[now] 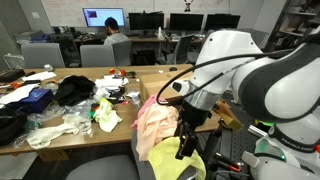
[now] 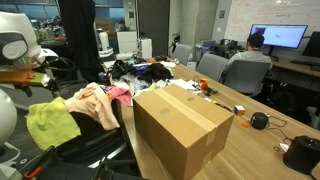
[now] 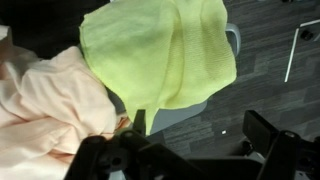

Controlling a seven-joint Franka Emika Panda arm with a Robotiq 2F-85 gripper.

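A yellow cloth [image 1: 172, 160] is draped over a grey chair at the front, and its flat spread fills the top middle of the wrist view [image 3: 160, 50]. Beside it lies a pale pink cloth [image 3: 50, 105], which also shows in the second exterior view [image 2: 95, 103]. My gripper is open, its fingers [image 3: 138, 124] wide apart. One finger overlaps the lower edge of the yellow cloth in that view; the other is over the dark floor. In the first exterior view the gripper [image 1: 184, 146] hangs close above the yellow cloth. Nothing shows between the fingers.
A big cardboard box [image 2: 182, 125] stands on the wooden table near the cloths. Heaped clothes and small items [image 1: 75, 95] cover much of the tabletop. Toward the back, a person [image 1: 112, 32] sits at a desk with monitors. Bare floor [image 3: 240, 90] lies right of the yellow cloth.
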